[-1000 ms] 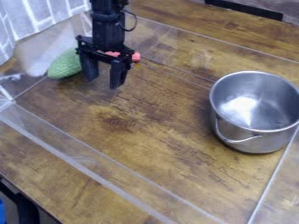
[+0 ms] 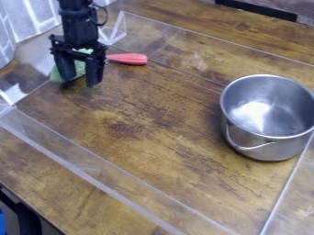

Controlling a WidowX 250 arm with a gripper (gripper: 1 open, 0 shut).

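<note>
The black gripper [image 2: 77,73] hangs low over the upper left of the wooden table, its two fingers apart. A green object [image 2: 61,71], partly hidden behind the gripper, lies at the left among its fingers; whether it is touched cannot be told. A pink-red elongated object [image 2: 128,59] lies on the table just right of the gripper.
A large steel pot [image 2: 266,117] stands on the right side of the wooden table [image 2: 147,165]. The middle and lower part of the table are clear. Transparent edging runs along the left and right sides.
The gripper has moved left, now covering more of the green object and uncovering more of the pink-red object. The pot has not moved.
</note>
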